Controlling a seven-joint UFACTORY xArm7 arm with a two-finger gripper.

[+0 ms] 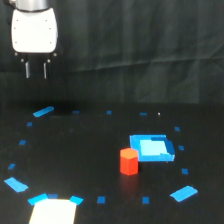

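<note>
The robot's gripper hangs at the upper left of the camera view, high above the dark table, its two thin fingers apart with nothing between them. A red hexagonal block stands right of centre. Behind it and to the right is a blue square tray with a white piece inside. A pale cream square lies at the bottom left, cut off by the frame's edge.
Blue tape strips and small blue squares mark the table around the objects. The left and back of the table are otherwise clear. A black curtain fills the background.
</note>
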